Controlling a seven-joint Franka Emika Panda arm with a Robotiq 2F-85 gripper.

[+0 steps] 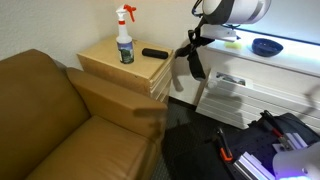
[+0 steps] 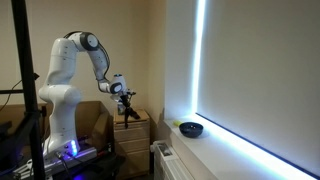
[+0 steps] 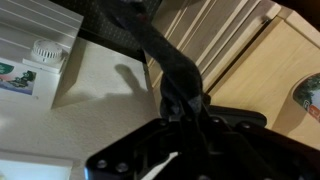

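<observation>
A long, limp-looking dark strip [image 1: 196, 66], perhaps cloth, hangs from my gripper [image 1: 190, 45], which is shut on its upper end. In the wrist view the dark strip [image 3: 168, 58] runs from between the fingers toward the upper left, above the floor. A second dark item [image 1: 155, 53] lies on the wooden cabinet top [image 1: 97, 50], left of the gripper. Beside it stands a spray bottle [image 1: 125, 38] with a red and white head.
The brown sofa [image 1: 75, 120] fills the left. A white radiator [image 1: 250, 95] lies below the windowsill, where a dark bowl [image 1: 267, 47] and a yellow item [image 1: 233, 45] sit. Dark floor between sofa and radiator is clear.
</observation>
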